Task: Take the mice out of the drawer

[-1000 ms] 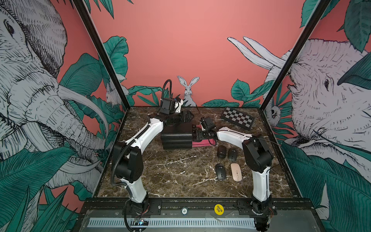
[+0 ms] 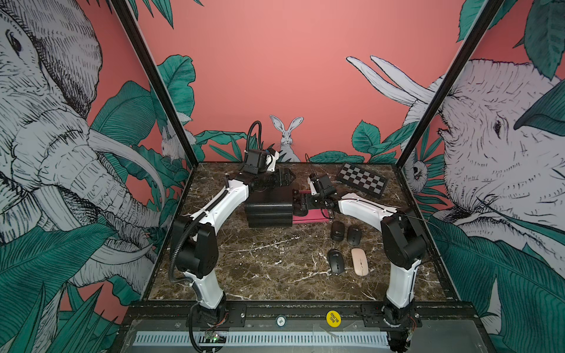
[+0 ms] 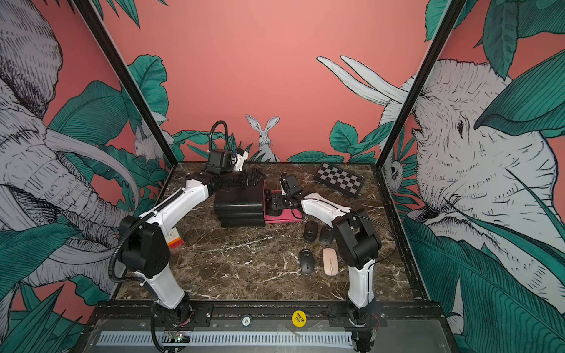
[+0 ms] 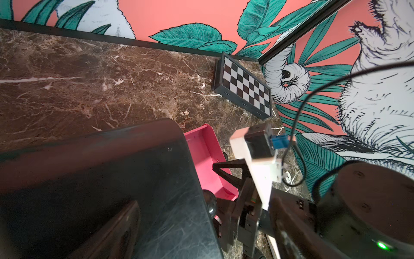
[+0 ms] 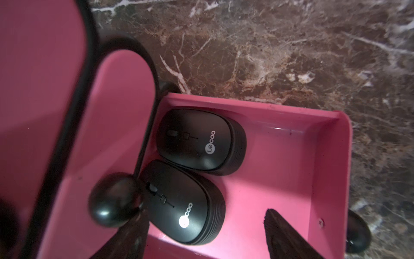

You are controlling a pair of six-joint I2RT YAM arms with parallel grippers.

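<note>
Two black mice lie side by side in the pink drawer [image 5: 276,172]: the upper mouse [image 5: 194,140] and the lower mouse [image 5: 179,202], both with white lettering. The drawer is pulled out to the right of the black cabinet [image 2: 269,209]. Above it my right gripper is part open, its fingertips apart over the drawer, with the lower mouse partly between them in view but not gripped. Over the cabinet's top is my left gripper, fingers apart; whether it touches the cabinet cannot be told.
On the table to the front right lie a pink mouse [image 2: 359,261], a black mouse [image 2: 336,261] in front and two more dark mice. A checkered box [image 2: 362,179] stands at the back right. The front left table is clear except for a small red, yellow and white object beside the left arm.
My right gripper has shifted a little farther right from the cabinet's side, over the drawer. The left arm and the cabinet are still.
</note>
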